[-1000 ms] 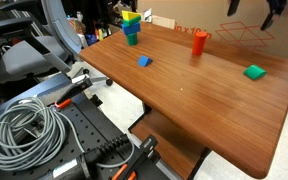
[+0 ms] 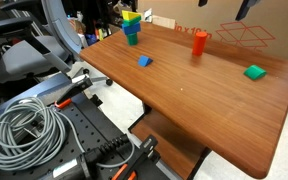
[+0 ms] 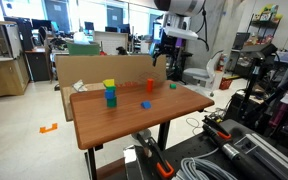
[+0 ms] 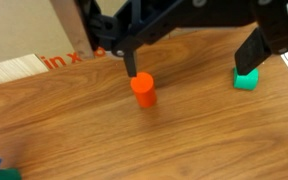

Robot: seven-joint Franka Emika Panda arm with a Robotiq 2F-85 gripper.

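Note:
My gripper hangs open above the table, with nothing between its fingers. At the top edge of exterior view 1 only the fingertips show. A red cylinder stands upright toward the back of the table; in the wrist view the red cylinder appears just below the left finger. To its right lies a green block, seen in the wrist view below the right finger. A small blue block lies flat on the wood. On the far left rises a stack of yellow, blue and green pieces.
The wooden table is bare across its front and middle. A board stands along the back edge. Coiled grey cable lies off the table, beside the robot's base.
One second ago the gripper was farther right, nearer the green block. Its fingertips now show farther left. The objects have not moved.

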